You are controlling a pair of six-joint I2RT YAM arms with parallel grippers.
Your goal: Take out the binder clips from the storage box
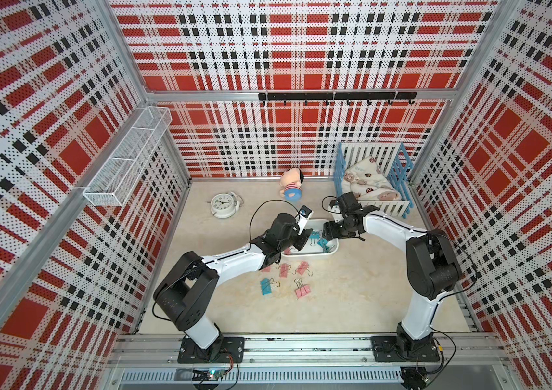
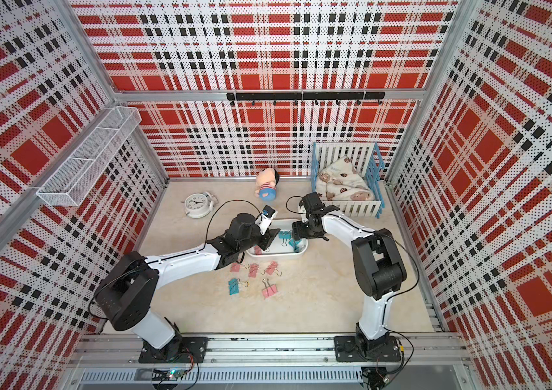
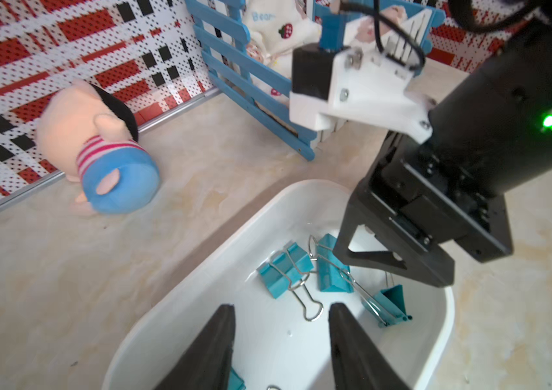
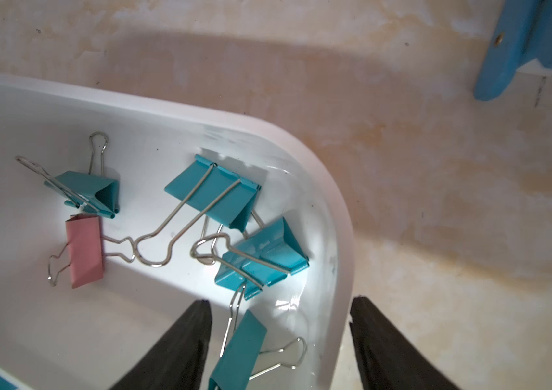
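Note:
The white storage box (image 4: pixel 314 195) holds several teal clips and one pink clip (image 4: pixel 85 250) in the right wrist view. Two teal clips overlap near its rounded end, one (image 4: pixel 220 191) partly against another (image 4: pixel 266 256); a third teal clip (image 4: pixel 242 354) lies low between the right fingers. My right gripper is open above that end, one finger over the inside, the other beyond the wall. Over the box's other end, my left gripper stands open with nothing between its fingers. Pink clips (image 1: pixel 301 291) and a teal clip (image 1: pixel 266 286) lie on the table in front.
Behind the box lie a doll (image 1: pixel 291 184) and, further right, a blue-and-white crib (image 1: pixel 373 178). A white clock (image 1: pixel 223 204) stands at the back left. Both arms are close together over the box. The table's front right is clear.

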